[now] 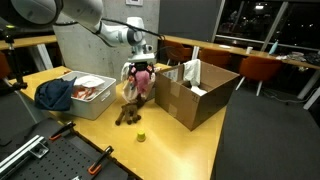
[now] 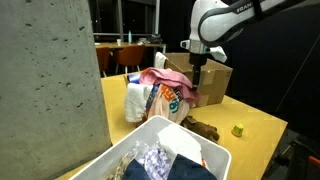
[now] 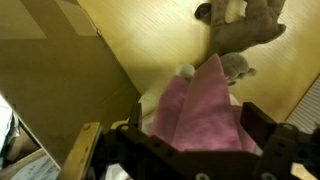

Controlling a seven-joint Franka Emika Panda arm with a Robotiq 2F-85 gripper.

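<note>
My gripper stands open above a pink cloth (image 3: pixel 208 108), which shows between its fingers in the wrist view. In exterior view 2 the pink cloth (image 2: pixel 167 80) drapes over a pile of light and patterned cloths (image 2: pixel 160 103), with the gripper (image 2: pixel 196 82) just beside its upper right. A brown plush toy (image 1: pixel 129 114) lies on the table in front of the pile. The wrist view shows the toy (image 3: pixel 242 32) beyond the cloth. Whether the fingers touch the cloth, I cannot tell.
A cardboard box (image 1: pixel 200 98) with white cloth (image 1: pixel 191 72) at its edge stands right of the pile. On the left is a white bin (image 1: pixel 92 107) holding cloths. A small yellow-green object (image 1: pixel 141 137) sits near the front, where the table (image 1: pixel 170 155) is mostly bare.
</note>
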